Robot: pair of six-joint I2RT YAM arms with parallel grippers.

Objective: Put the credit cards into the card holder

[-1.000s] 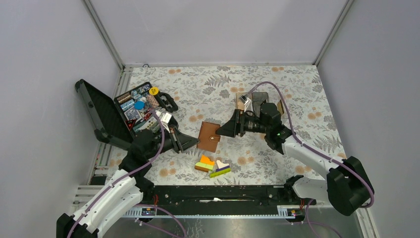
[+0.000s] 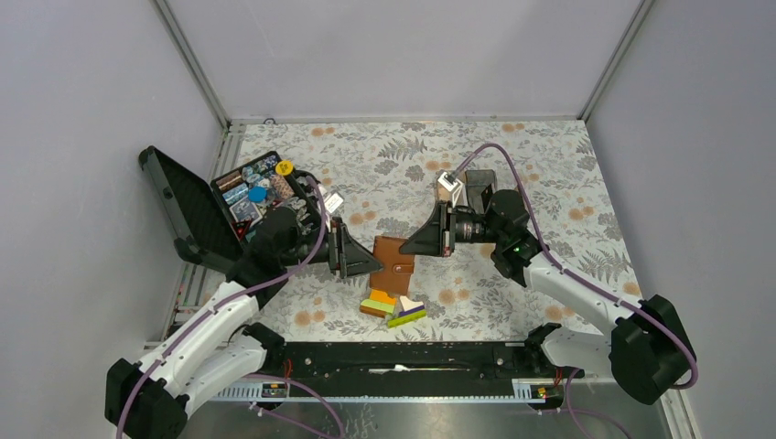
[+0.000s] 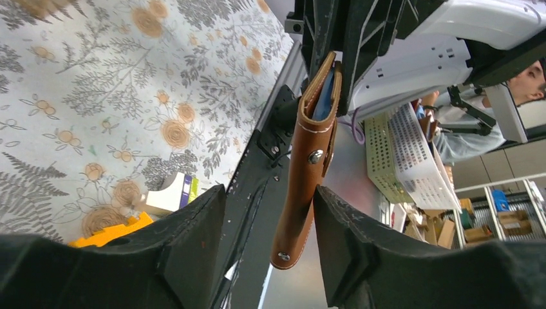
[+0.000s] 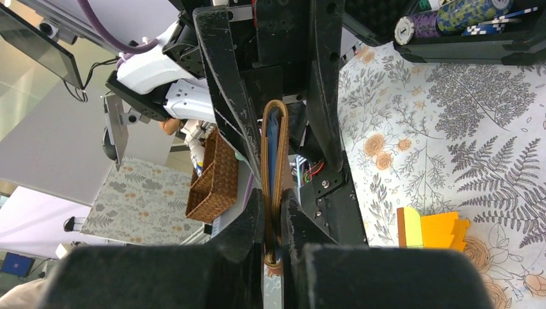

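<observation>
The brown leather card holder (image 2: 392, 265) is held up in the middle, upright and edge-on in both wrist views, with a blue-grey lining or insert showing inside (image 4: 273, 138). My right gripper is shut on it. My left gripper is part open at the holder's (image 3: 302, 187) lower end, its fingertips on either side in the left wrist view; whether they touch it I cannot tell. No loose credit cards can be clearly made out.
An open black case (image 2: 192, 219) with assorted items stands at the left. Colourful small blocks (image 2: 392, 309) lie at the front middle. A box (image 2: 480, 183) stands behind my right arm. The back middle of the table is clear.
My left gripper has moved right and up toward the holder. The holder and my right gripper have shifted slightly right and toward the front.
</observation>
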